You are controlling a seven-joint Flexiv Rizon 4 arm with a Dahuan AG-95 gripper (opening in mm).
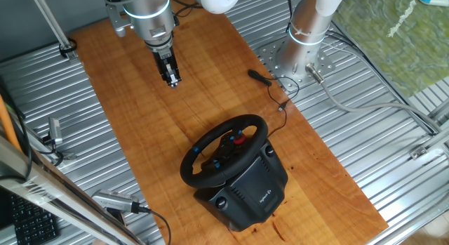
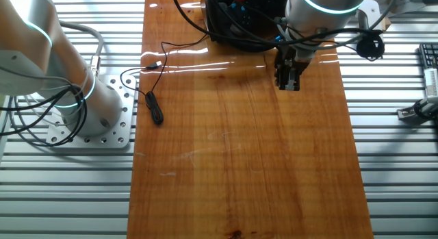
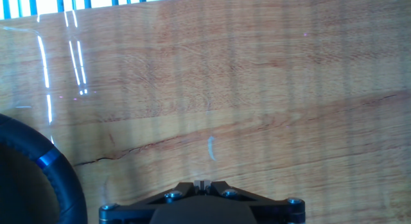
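Note:
A black racing wheel (image 1: 193, 155) on its black base (image 1: 257, 196) stands on the wooden board, towards the lower middle in exterior view 1. Part of its rim with a blue mark (image 3: 56, 166) enters at the lower left of the wrist view. My gripper (image 1: 174, 84) hangs above the board, apart from the wheel. In the wrist view the gripper's fingertips (image 3: 198, 185) meet at the bottom centre, and nothing shows between them. Exterior view 2 has the gripper (image 2: 287, 87) pointing down, with the wheel partly hidden behind the arm and its cables.
A bundled black cable (image 1: 259, 78) with a thin lead lies near the board's edge, by the arm's base (image 1: 303, 57). A small camera-like device (image 1: 116, 201) is at the lower left. Much of the wooden board (image 2: 239, 164) is bare.

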